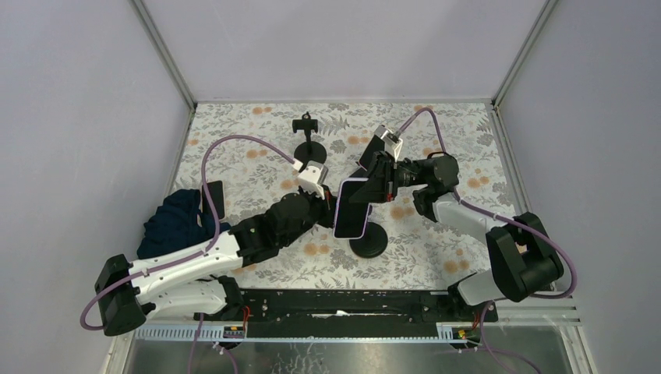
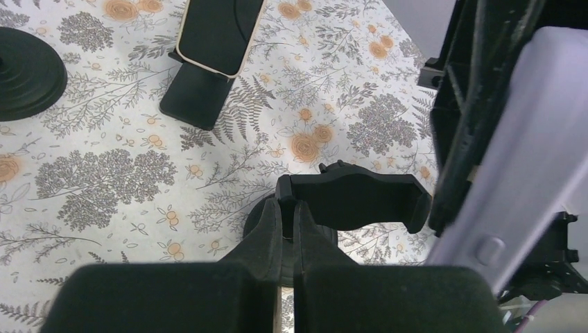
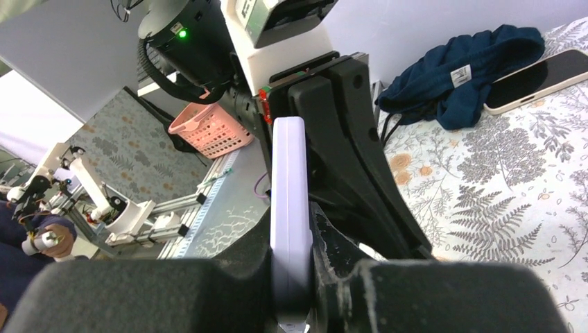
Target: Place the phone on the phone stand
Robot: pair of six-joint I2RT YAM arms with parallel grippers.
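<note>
A phone with a lavender edge point(image 1: 350, 222) is held by my right gripper point(image 1: 372, 189), shut on it; in the right wrist view its edge point(image 3: 290, 208) stands upright between the fingers. My left gripper is shut on the black holder of a phone stand point(image 2: 357, 198), whose round base point(image 1: 369, 245) rests on the cloth beneath the phone. In the left wrist view the phone's edge point(image 2: 506, 159) hangs to the right of the holder, close to it.
A stand with a phone point(image 2: 219, 31) sits at the back right; another stand point(image 1: 310, 150) at the back middle. A dark blue cloth point(image 1: 171, 224) and a phone point(image 1: 215, 198) lie at the left.
</note>
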